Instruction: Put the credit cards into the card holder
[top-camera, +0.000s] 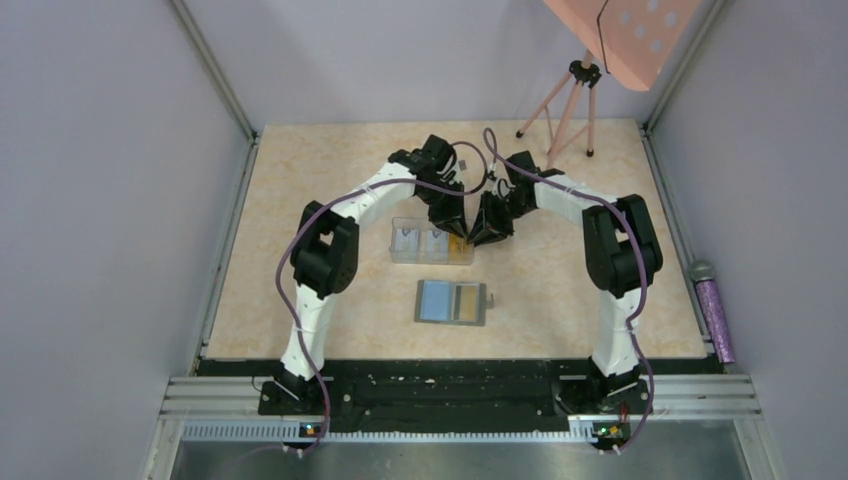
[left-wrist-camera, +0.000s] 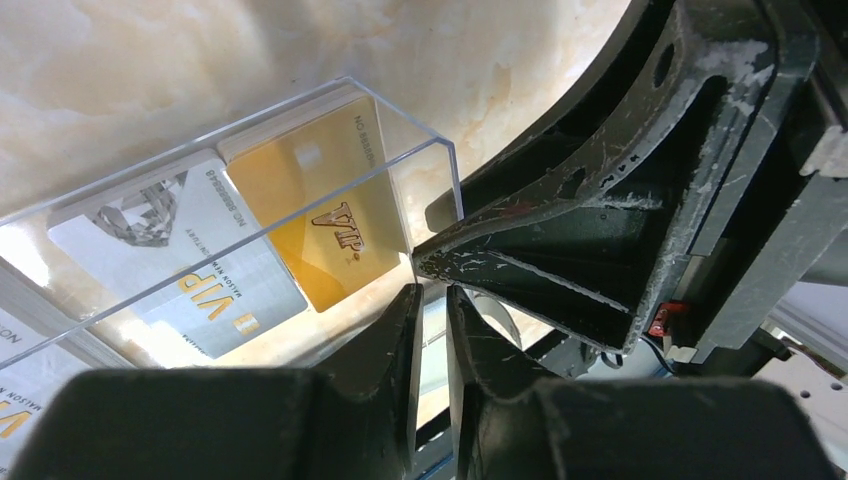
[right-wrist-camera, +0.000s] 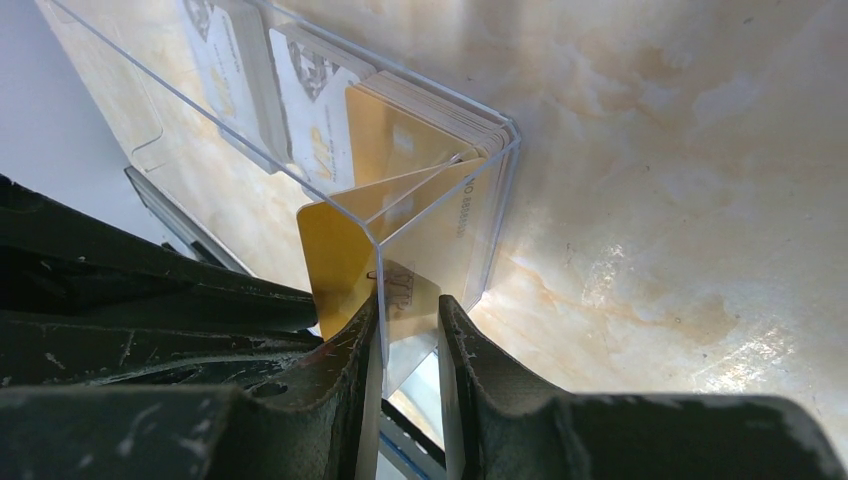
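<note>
A clear box (top-camera: 398, 258) holds stacks of silver cards (left-wrist-camera: 170, 240) and a stack of gold cards (left-wrist-camera: 320, 190). In the right wrist view one gold card (right-wrist-camera: 330, 262) leans up from its stack, its free edge at the fingertips of my left gripper. Seen from its own wrist, the left gripper has a narrow gap between its fingers, with no card visible there. My right gripper is shut on the clear wall at the box's right front corner. The grey card holder (top-camera: 452, 303) lies in front of the box.
Both hands crowd together over the right end of the box, the left gripper (top-camera: 458, 230) close beside the right gripper (top-camera: 474, 241). Bare table surrounds the card holder. A tripod (top-camera: 580, 95) stands at the back right.
</note>
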